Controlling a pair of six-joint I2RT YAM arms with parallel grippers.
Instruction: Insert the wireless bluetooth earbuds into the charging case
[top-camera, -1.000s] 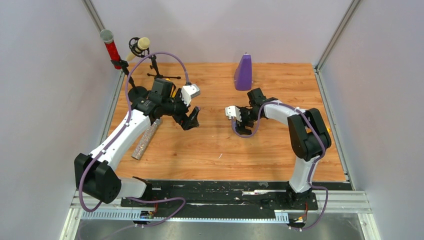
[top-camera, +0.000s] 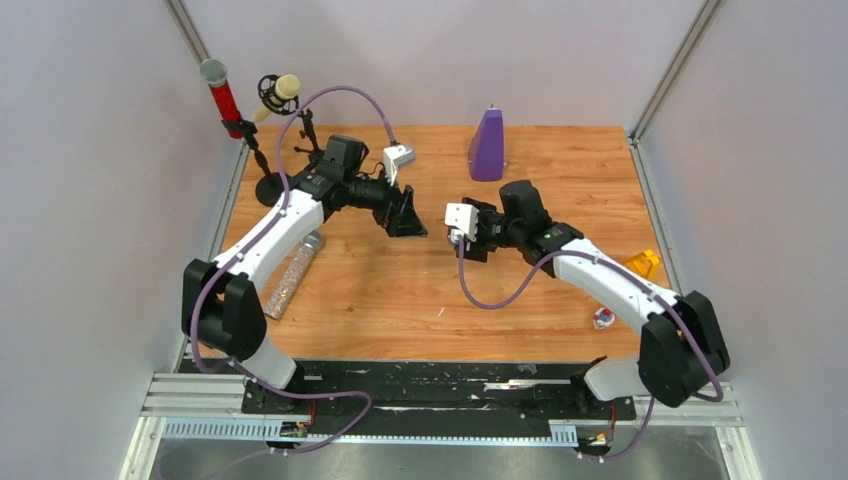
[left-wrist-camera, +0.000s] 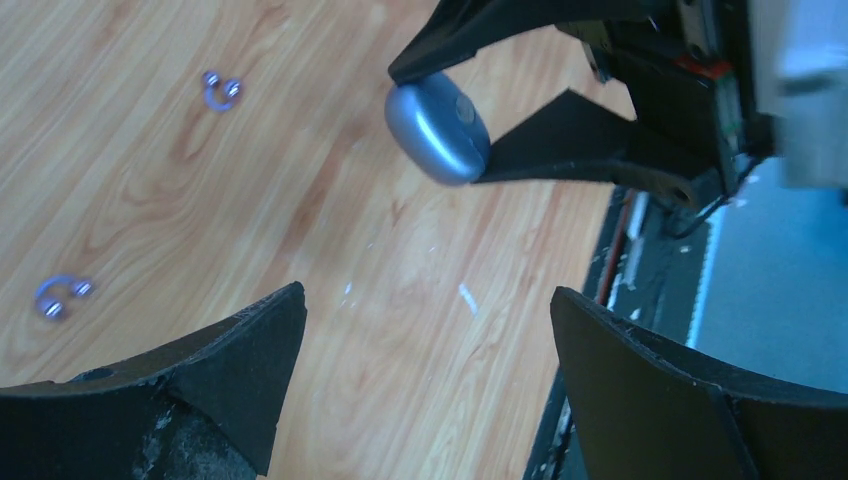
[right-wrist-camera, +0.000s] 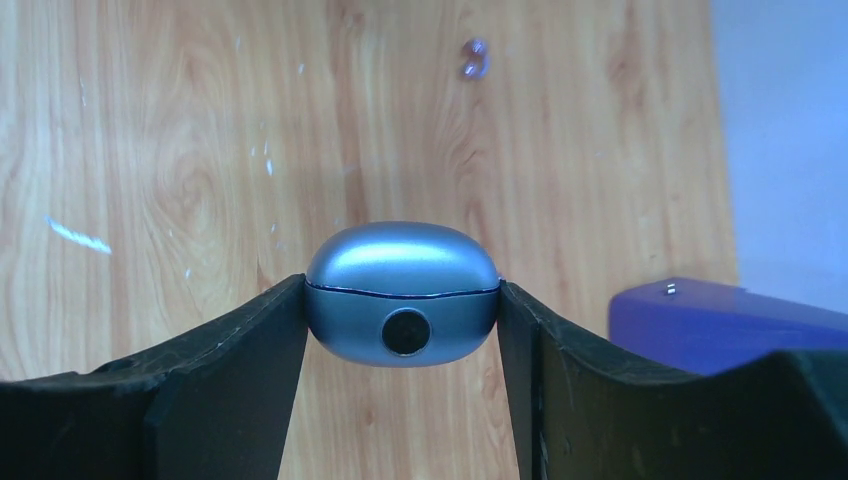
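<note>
A glossy blue-silver charging case is held between my right gripper's fingertips in the right wrist view, its lid seam and round dark button facing the camera; it also shows held up in the left wrist view. Two small blue shiny curved pieces, apparently the earbuds, lie on the wood: one farther back, another nearer. My left gripper stands open above the table, empty, across from the right gripper in the top view.
A purple metronome-like object stands at the back. A glittery tube lies at the left, microphone stands at the back left, a yellow object at the right edge. The front middle of the wooden table is clear.
The right arm has risen and extended from the right, lifting its gripper with the case. My left gripper has moved toward the back and right, closer to it.
</note>
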